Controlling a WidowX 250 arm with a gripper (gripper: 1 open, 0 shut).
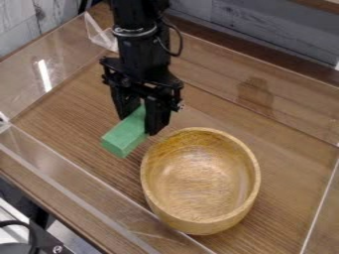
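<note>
A green block [126, 133] hangs from my black gripper [137, 115] in the middle-left of the camera view, tilted, with the gripper shut on it. To its lower right a large yellow oval bowl [199, 181] stands on the wooden surface. The block is just left of and above the bowl's near-left rim. The gripper's fingertips are mostly hidden by its own body and the block.
The wooden table [265, 99] is clear to the right of the arm and at the left. Raised edges run along the back and along the lower left, where some black cable shows.
</note>
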